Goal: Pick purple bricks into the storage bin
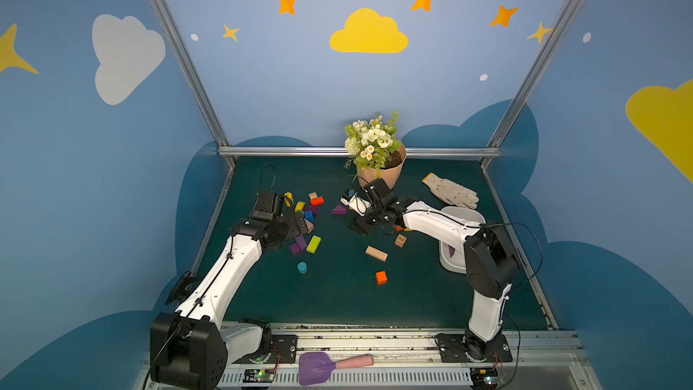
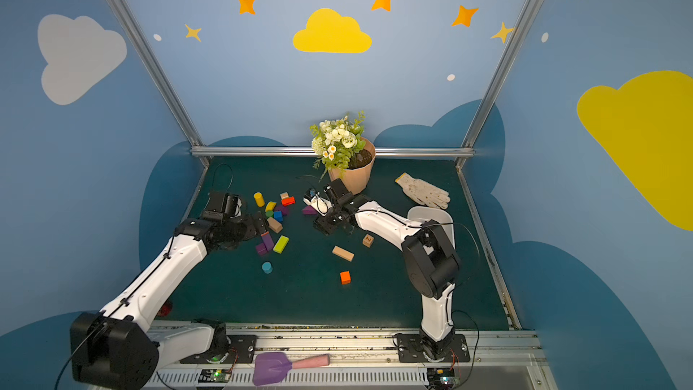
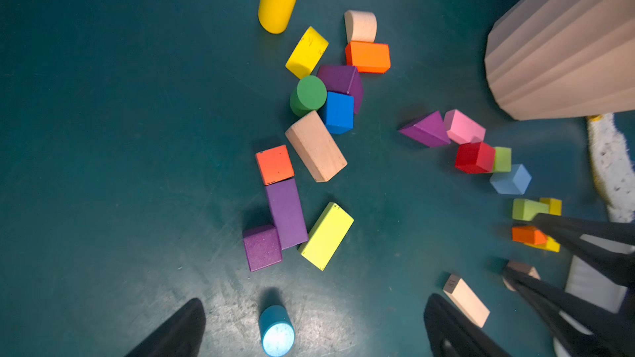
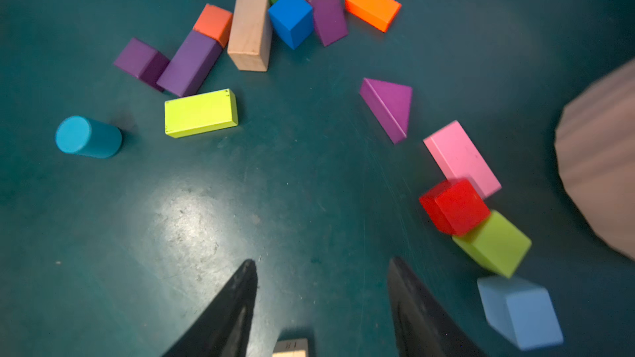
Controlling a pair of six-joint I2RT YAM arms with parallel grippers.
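Purple blocks lie among others: a long block (image 3: 286, 213) beside a cube (image 3: 262, 248), another (image 3: 338, 78) by a blue cube, and a triangle (image 4: 387, 107). My left gripper hangs open above the left cluster, empty. My right gripper is above the middle of the table right of the triangle, fingers apart with nothing between them. The white storage bin (image 1: 452, 262) stands at the right, partly behind the right arm, a purple piece inside.
A flower pot (image 2: 353, 177) stands at the back, a glove (image 2: 422, 191) to its right. Loose coloured blocks are scattered in the middle. The front of the table is mostly clear.
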